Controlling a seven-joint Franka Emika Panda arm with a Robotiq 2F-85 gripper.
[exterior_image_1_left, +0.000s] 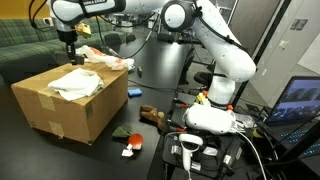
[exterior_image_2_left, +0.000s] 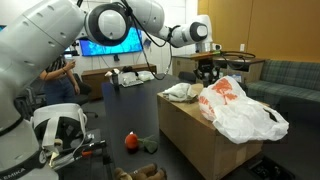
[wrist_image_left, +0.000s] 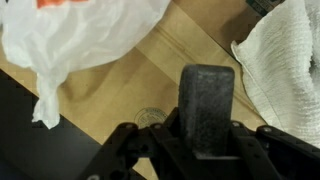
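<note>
My gripper (exterior_image_1_left: 73, 60) hangs over the far part of the cardboard box (exterior_image_1_left: 58, 112), beyond the white towel (exterior_image_1_left: 76, 84). In the wrist view its fingers are closed around a dark, rough, block-like object (wrist_image_left: 208, 98), whose lower part is hidden by the fingers. Below it lies the brown box top, with the towel (wrist_image_left: 284, 75) to the right and a white plastic bag with orange print (wrist_image_left: 85, 40) at upper left. A small round stamp is printed on the cardboard between them. Whether the held object touches the box cannot be told.
On the dark table top near the box lie a red round object (exterior_image_2_left: 131, 142), a green item (exterior_image_2_left: 149, 144) and a brown toy-like thing (exterior_image_2_left: 142, 173). A blue item (exterior_image_1_left: 134, 92) lies farther back. A patterned sofa (exterior_image_2_left: 285, 87) stands behind.
</note>
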